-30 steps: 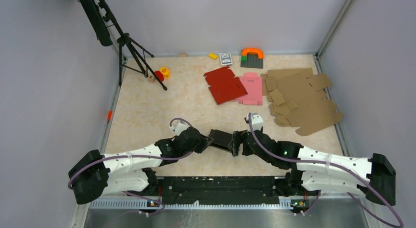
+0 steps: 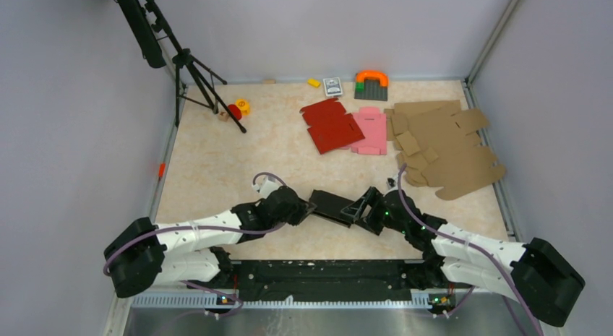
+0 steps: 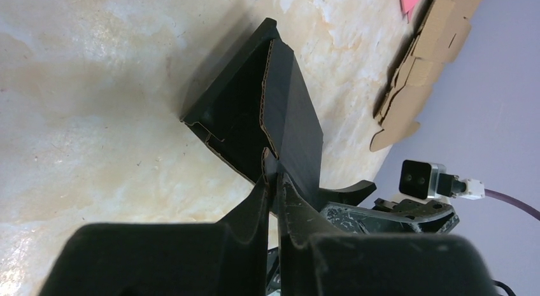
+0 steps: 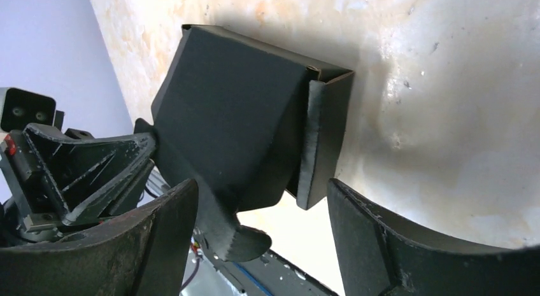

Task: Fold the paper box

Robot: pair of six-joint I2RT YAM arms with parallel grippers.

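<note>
The black paper box [image 2: 329,204] lies at front centre, partly folded, with its lid panel over the body and loose flaps at the ends. My left gripper is at its left end, its fingers close together around an upright flap and the panel edge; how tightly is unclear. My right gripper stands open over the box's right end, its fingers apart either side of a folded side flap and the lid's tab, apparently not gripping them.
Red [image 2: 332,134] and pink sheets [image 2: 372,130] lie behind the box, brown cardboard pieces [image 2: 452,162] at back right. Small toys and a tripod [image 2: 195,76] stand at the back. The table's left middle is clear.
My right arm has turned and moved up and right, uncovering more of the box's right end. The left arm is nearly still.
</note>
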